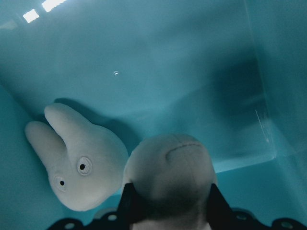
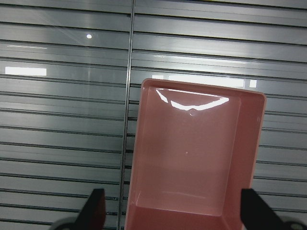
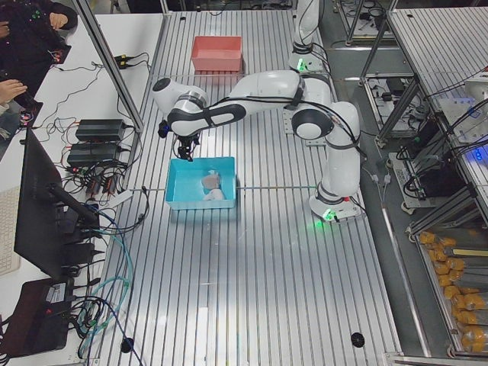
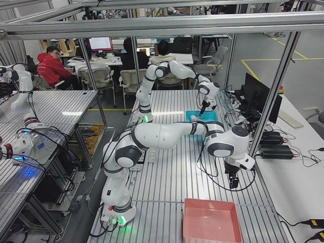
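A blue bin (image 3: 175,187) holds two pale plush toys; one with long ears and round eyes (image 1: 84,153) lies at the side in the left wrist view. The other, a rounded grey plush (image 1: 170,163), fills the space at my left gripper's fingers; whether it is held is unclear, as the camera left view shows the gripper above the bin and both toys inside. My right gripper is open and empty, high over the table beside a pink bin (image 2: 187,153), which is empty.
The slatted metal table (image 3: 259,274) is largely clear. Monitors (image 3: 38,213), cables and black boxes line one side. Another robot table (image 4: 50,101) stands across a gap, and people sit beyond the frame.
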